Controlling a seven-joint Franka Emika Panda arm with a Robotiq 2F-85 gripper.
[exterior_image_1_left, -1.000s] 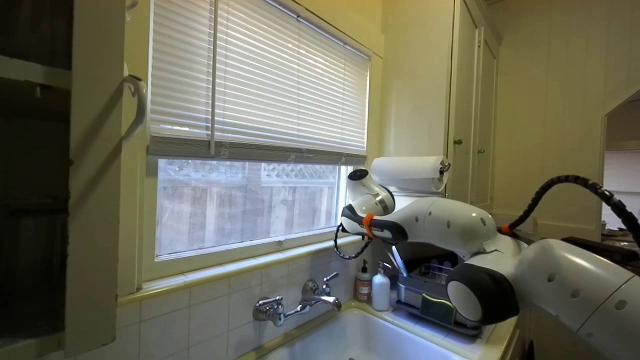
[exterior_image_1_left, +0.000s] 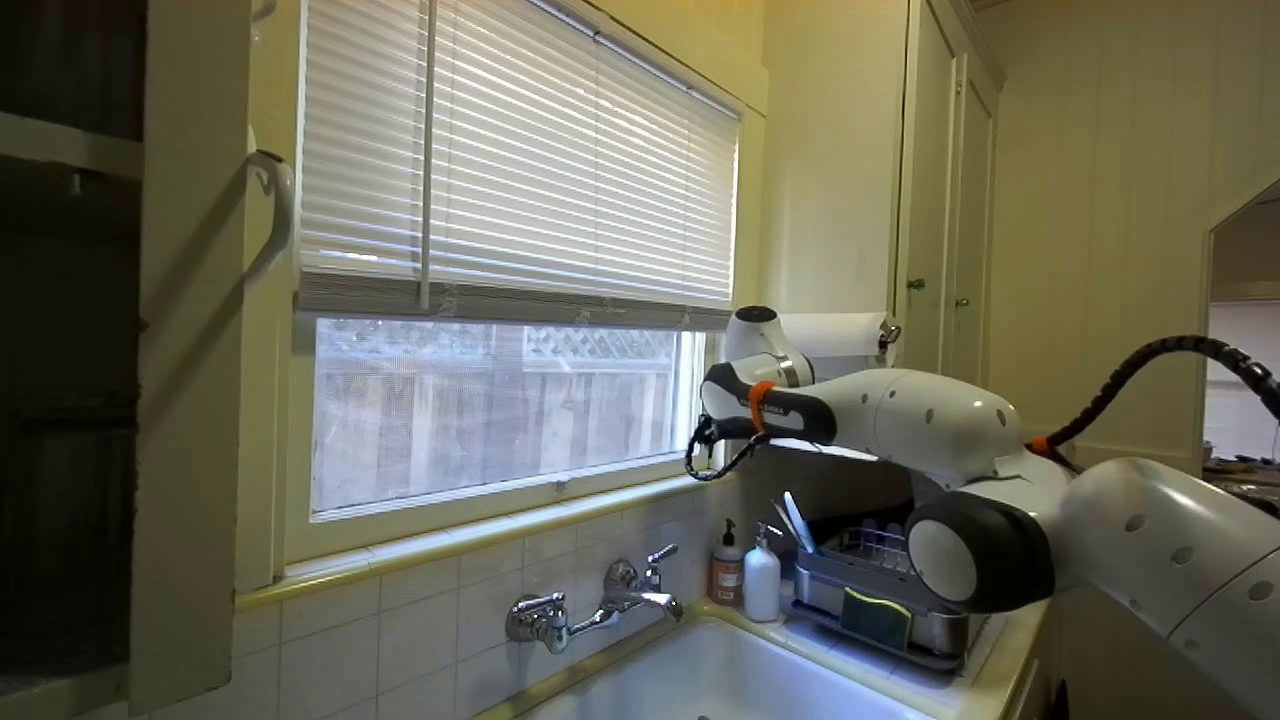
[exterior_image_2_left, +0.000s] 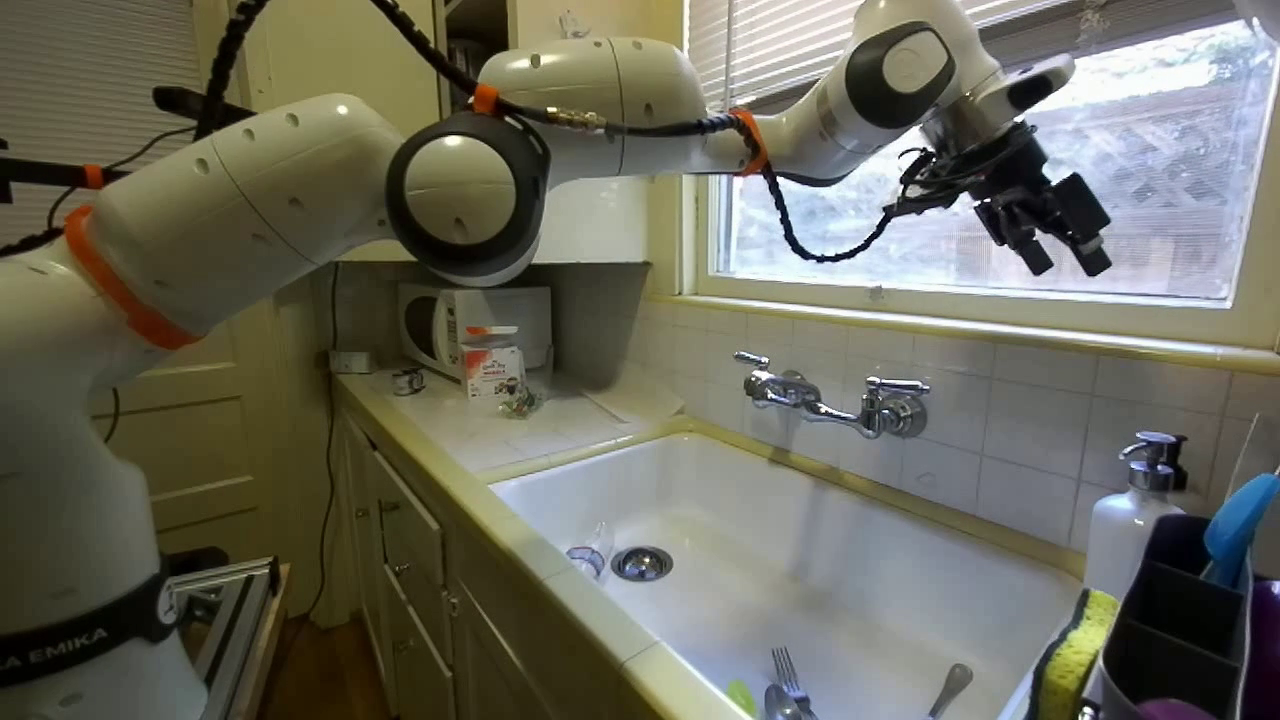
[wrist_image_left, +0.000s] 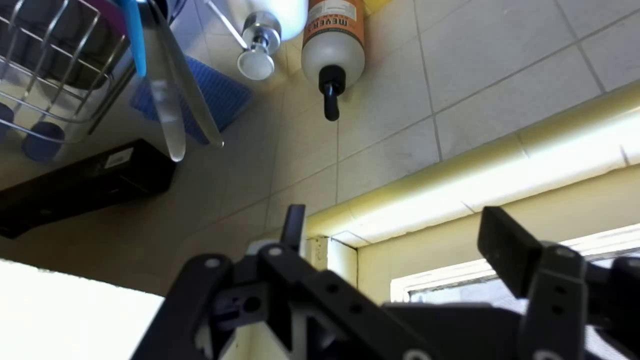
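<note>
In the wrist view my gripper stands open, its two black fingers wide apart with nothing between them. Exterior view 2 has the gripper (exterior_image_2_left: 1068, 262) up in front of the window, well above the sink (exterior_image_2_left: 768, 516). Exterior view 1 hides its fingers behind the arm, which reaches in from the right near a paper towel roll (exterior_image_1_left: 840, 334). Below the gripper, an orange-labelled soap bottle (wrist_image_left: 333, 45) and a white pump bottle (wrist_image_left: 262, 36) stand by the tiled wall. A dish rack (wrist_image_left: 57, 72) with knives (wrist_image_left: 165, 96) is at the upper left of the wrist view.
The window sill (exterior_image_2_left: 1020, 336) runs under the gripper, and the chrome faucet (exterior_image_2_left: 840, 402) juts from the wall. Cutlery (exterior_image_2_left: 792, 684) lies in the sink. An open cabinet door (exterior_image_1_left: 186, 360) stands at the left of exterior view 1.
The arm has risen and shifted slightly right in exterior view 1. Its wrist now covers part of the paper towel roll that showed clearly before. The bottles and rack have not moved.
</note>
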